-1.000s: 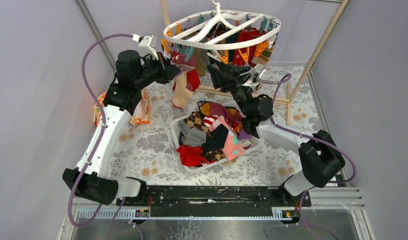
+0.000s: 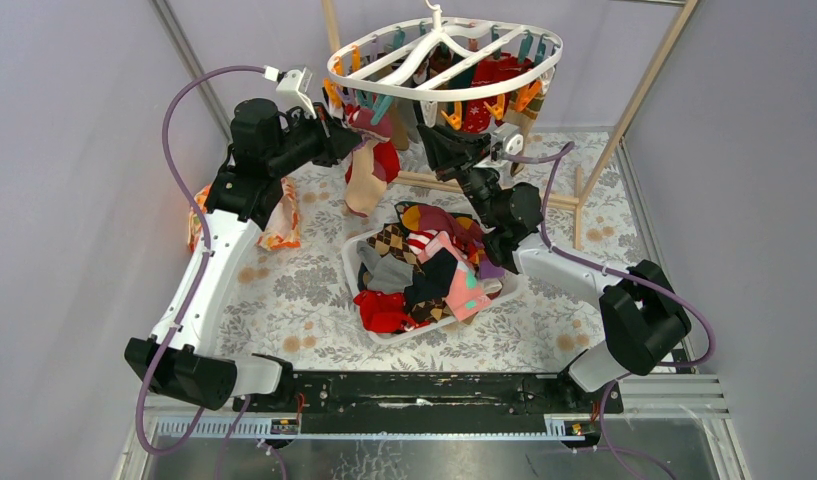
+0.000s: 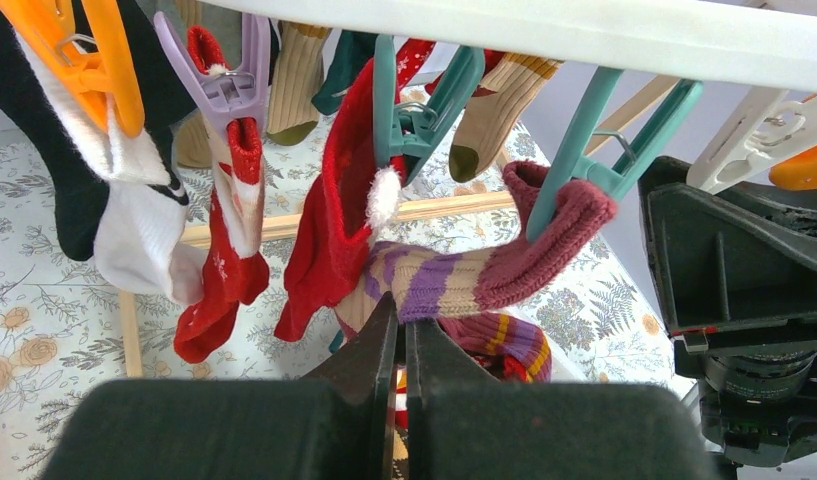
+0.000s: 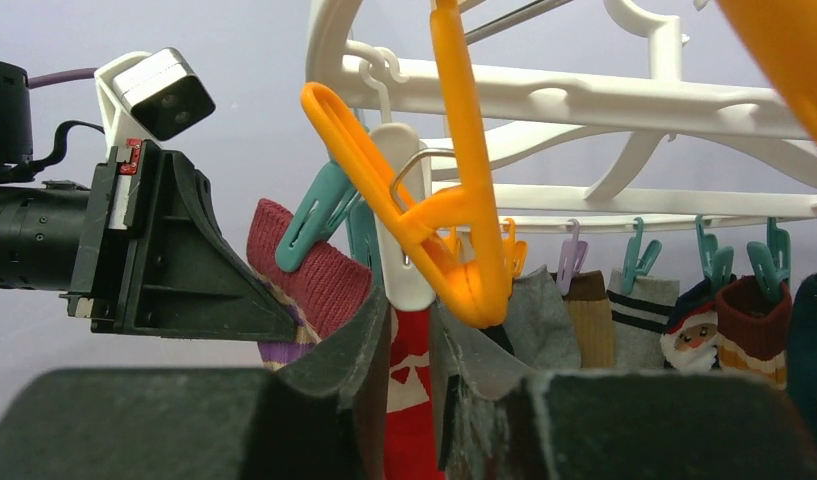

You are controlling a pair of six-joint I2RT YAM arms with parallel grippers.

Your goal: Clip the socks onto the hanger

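A white oval hanger (image 2: 444, 92) with coloured clips holds many socks. My left gripper is shut on a maroon, cream and purple striped sock (image 3: 444, 283), whose cuff is at a teal clip (image 3: 609, 165). My right gripper (image 2: 432, 135) is just under the hanger's front rail. In the right wrist view its fingertips (image 4: 454, 345) are directly below a white clip (image 4: 409, 295) and an orange clip (image 4: 454, 240); how far open it is cannot be made out clearly.
A white bin (image 2: 349, 270) of loose socks stands on the table below. An orange patterned bag (image 2: 282, 225) lies at the left. Wooden stand bars (image 2: 634, 90) surround the hanger.
My right gripper has shifted slightly up beneath the front clips. My left gripper and its sock have stayed nearly still.
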